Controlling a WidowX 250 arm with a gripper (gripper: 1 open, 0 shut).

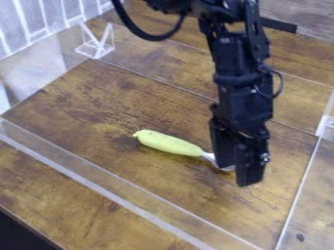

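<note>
A spoon with a pale yellow-green handle (167, 142) lies on the wooden table, its metal end (209, 158) partly hidden behind my gripper (240, 166). The black gripper hangs low over that right-hand end, pointing down, open by the look of it; whether it touches the spoon cannot be told.
Wooden tabletop (78, 117) is clear to the left and in front. Clear strips cross it near the front and at the right. A white bracket (98, 39) and white bars stand at the back left.
</note>
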